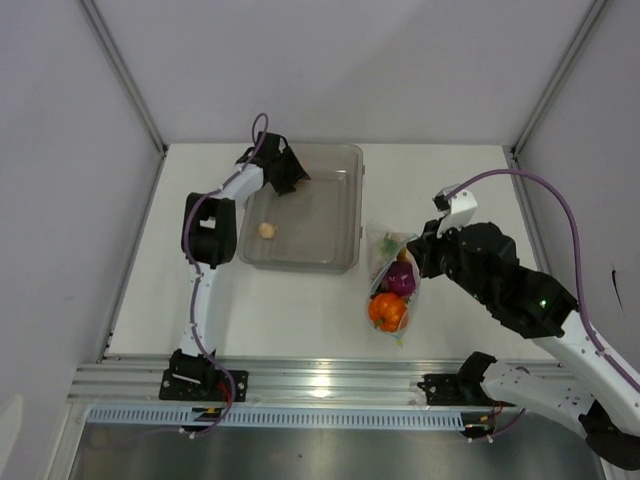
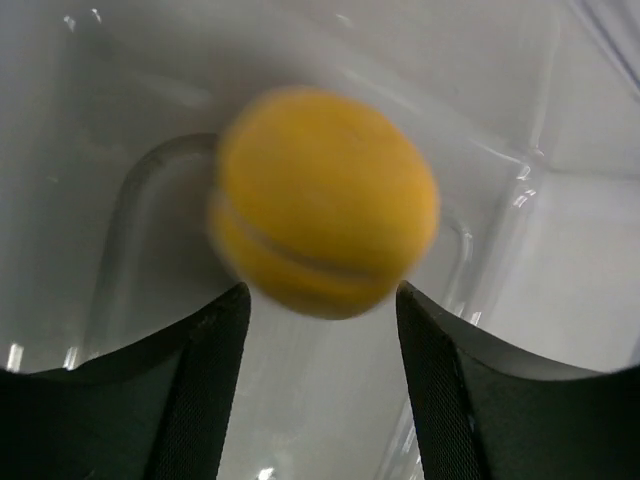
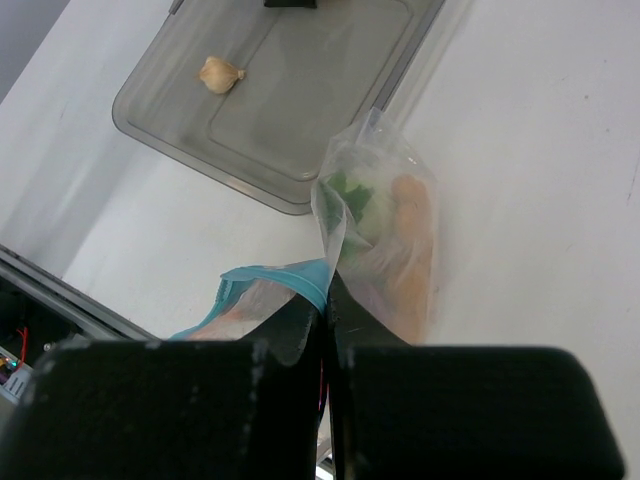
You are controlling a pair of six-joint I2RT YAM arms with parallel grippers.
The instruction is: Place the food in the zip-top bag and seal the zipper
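Observation:
My left gripper is open over a yellow round food item [image 2: 322,190] in the grey tray [image 1: 320,230], near its back-left corner; in the top view the gripper mostly hides it. A small beige bulb [image 1: 268,230], like garlic, lies front-left in the tray. The zip bag [image 3: 375,180] stands right of the tray, holding an orange pepper [image 1: 388,311], a purple item [image 1: 400,278], something green and orange-brown items. My right gripper is shut on the bag's rim, beside its blue zipper strip [image 3: 280,270].
The white tabletop [image 1: 460,320] is clear in front of the tray and behind the bag. The right arm occupies the right side; walls and metal rails border the table.

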